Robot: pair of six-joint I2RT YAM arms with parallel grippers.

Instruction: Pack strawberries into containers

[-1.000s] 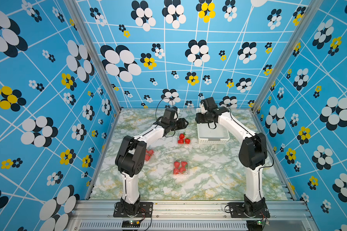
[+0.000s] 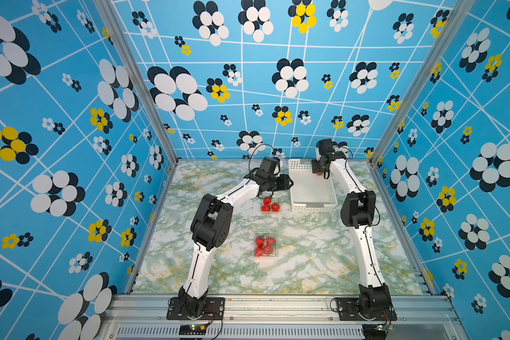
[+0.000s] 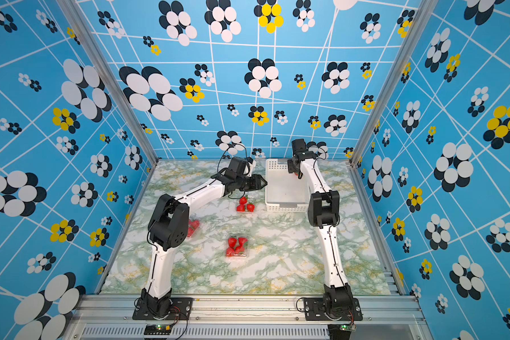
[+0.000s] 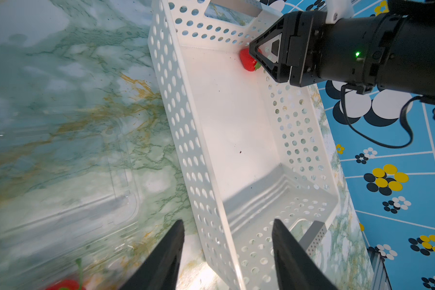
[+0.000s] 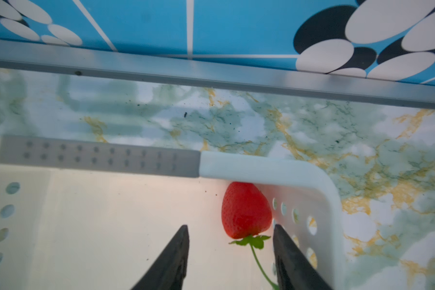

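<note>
One strawberry [image 5: 246, 207] lies in the far right corner of the white perforated basket [image 4: 193, 120]; my right gripper is over it, the stem reaching between its blurred fingers. Whether they grip anything is unclear. My left gripper hangs open left of the basket. A clear container [image 4: 58, 174] stands below it. A container with strawberries [image 2: 269, 206] sits left of the basket, another full box [image 2: 265, 247] nearer the front, and a further box [image 3: 191, 229] is partly behind the left arm.
The marble table [image 2: 317, 255] is clear at the front right. The patterned back wall and a metal rail [image 5: 217, 77] lie just beyond the basket.
My right gripper has moved right and back to the basket's far right corner. My left gripper has shifted right toward the basket.
</note>
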